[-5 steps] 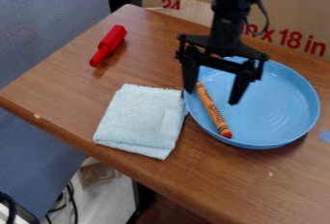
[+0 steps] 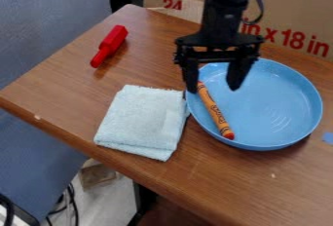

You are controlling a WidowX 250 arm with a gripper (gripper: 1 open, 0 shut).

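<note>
A black gripper (image 2: 212,80) hangs over the upper left part of a light blue plate (image 2: 276,113), its two fingers spread apart with nothing seen between them. An orange crayon-like stick (image 2: 216,115) lies on the plate's left side, its upper end near the left finger. A folded pale cloth (image 2: 139,123) lies left of the plate. A red cylindrical object (image 2: 109,46) lies toward the back left of the table.
The wooden table (image 2: 65,98) has free room at its left and front. A cardboard box (image 2: 291,11) stands behind it. A small blue patch (image 2: 328,137) sits at the right edge.
The gripper has moved up and back, away from the middle of the plate, shifting slightly left. The objects on the table look unmoved.
</note>
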